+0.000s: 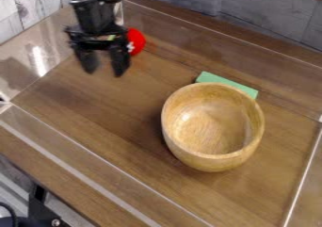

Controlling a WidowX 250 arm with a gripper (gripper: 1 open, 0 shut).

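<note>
My black gripper (100, 52) is over the upper left of the wooden table, blurred, so the state of its fingers is unclear. Just to its right, partly behind it, is a red round object (137, 40). A large wooden bowl (212, 137) stands on the right half of the table, with a green rectangular block (233, 86) lying behind it.
The middle and front left of the tabletop (94, 141) are clear. Grey walls border the table at the back and upper left. Dark cables hang at the lower left edge.
</note>
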